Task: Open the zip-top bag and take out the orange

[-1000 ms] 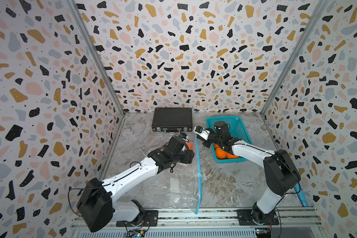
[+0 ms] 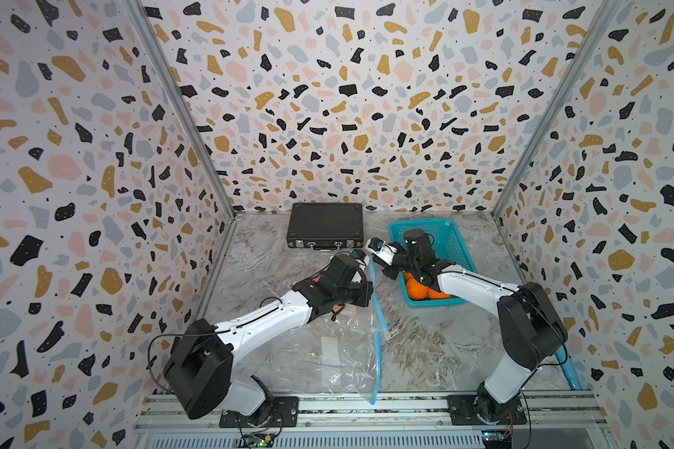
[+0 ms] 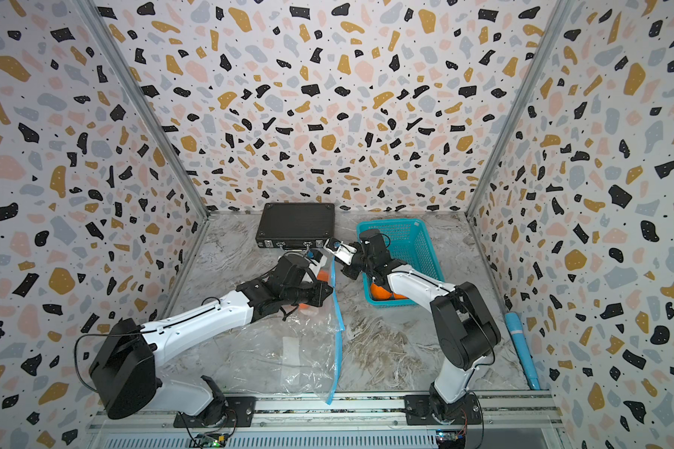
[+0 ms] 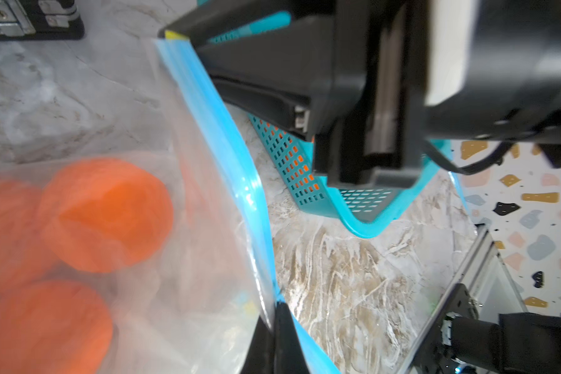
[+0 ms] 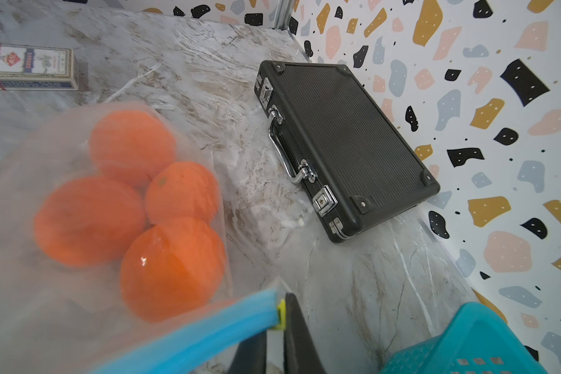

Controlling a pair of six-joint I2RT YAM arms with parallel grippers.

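The clear zip top bag (image 2: 299, 374) lies across the front left of the table with its blue zip strip (image 4: 230, 143) along the right side. Several oranges (image 5: 171, 268) show through its film. At the strip's far end, beside a yellow piece (image 5: 281, 314), my right gripper is shut on the blue strip and holds that end raised. My left gripper is shut at the strip lower down, where the strip bends. Film runs right up to its fingertips; whether any is pinched between them cannot be told.
A teal basket (image 2: 464, 258) with oranges (image 2: 417, 290) in it stands under my right arm. Behind the bag sits a black case (image 2: 325, 223). A small box (image 5: 28, 65) lies beyond the bag. At the front right of the table is a blue tube, by the right wall.
My left gripper has moved right from over the bag to the blue strip. The strip was straight and now has a bend partway along. The right arm has stayed still.
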